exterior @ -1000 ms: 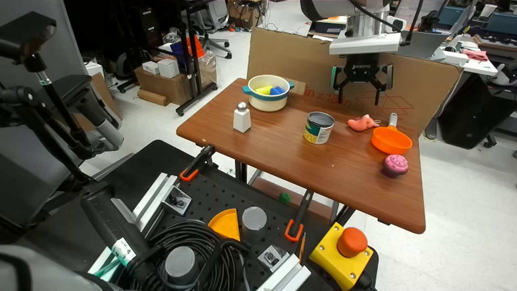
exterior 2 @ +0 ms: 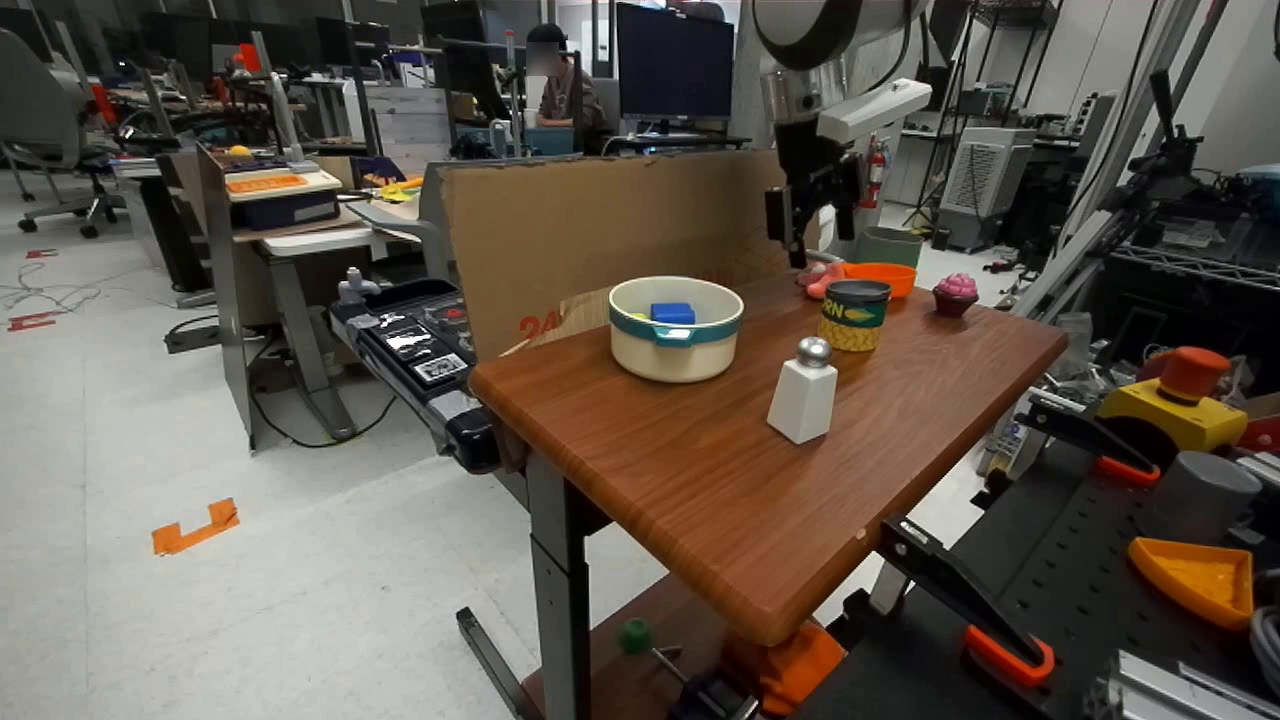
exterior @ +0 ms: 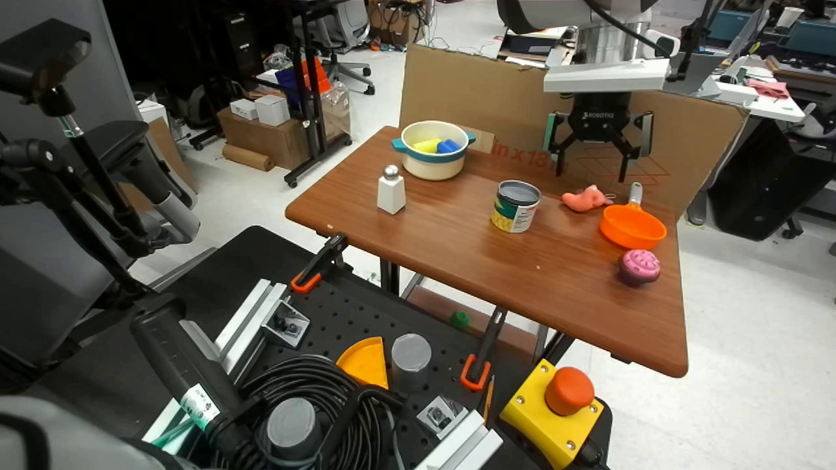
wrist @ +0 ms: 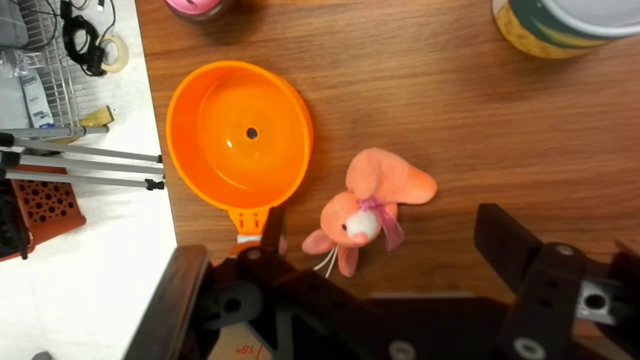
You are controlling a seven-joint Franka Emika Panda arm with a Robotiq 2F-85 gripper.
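Observation:
My gripper (exterior: 592,171) hangs open above the back right of the wooden table, with nothing between its fingers. Below it lies a pink plush bunny (wrist: 378,201) with a purple ribbon, seen in the wrist view just beyond the fingertips and apart from them. An orange strainer-shaped pan (wrist: 240,138) rests beside the plush; in the wrist view one finger overlaps its handle. A cream pot (exterior: 435,166) with teal handles holds a blue block (exterior 2: 673,313) and a yellow piece (exterior: 427,145). A corn can (exterior: 515,207) stands upright mid-table.
A white shaker (exterior: 391,192) stands near the pot. The pink-topped cupcake (exterior: 639,267) sits close to the table's right edge. Cardboard (exterior: 478,86) walls off the back. Bare tabletop (exterior: 462,235) lies along the front.
In exterior view 1, my gripper has moved right and slightly lower over the table. It stays open, and the objects have not moved.

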